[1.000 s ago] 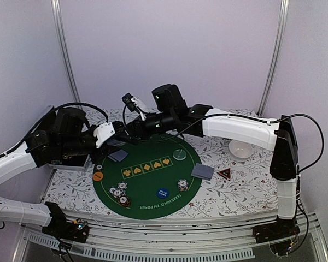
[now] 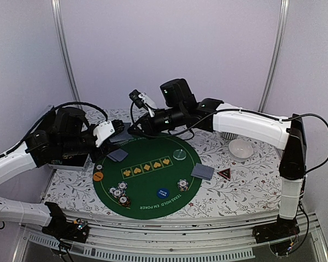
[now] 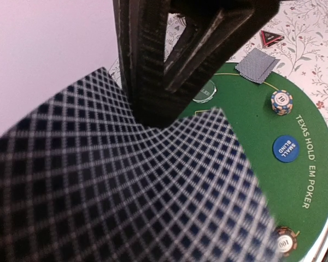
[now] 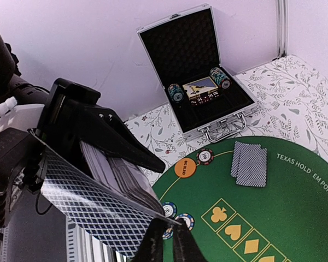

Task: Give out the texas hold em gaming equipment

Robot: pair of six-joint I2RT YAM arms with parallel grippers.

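Observation:
My left gripper [image 2: 119, 129] is shut on a deck of cards [image 4: 98, 202], held tilted above the left back of the green mat [image 2: 147, 191]. Its patterned back [image 3: 126, 191] fills much of the left wrist view, with a dark finger [image 3: 153, 93] pressed against it. Close by on the right, my right gripper is part open with a narrow gap; the edge of the deck's top card, bent as it is pulled off, shows between its fingertips. Two overlapping cards [image 4: 251, 166] lie face down on the mat's left. Another face-down pair [image 2: 202, 171] rests at the right edge.
The open chip case [image 4: 210, 112] stands left of the mat. Chip stacks [image 2: 123, 192], the orange big blind [image 2: 98, 176], blue small blind [image 2: 163, 193] and clear dealer disc [image 2: 179, 154] lie on the mat. A triangular piece [image 2: 224, 173] and white bowl [image 2: 240, 149] are at right.
My right gripper has drawn away to the right from the deck, opening a gap between the two hands. The left arm and the things on the table have stayed put.

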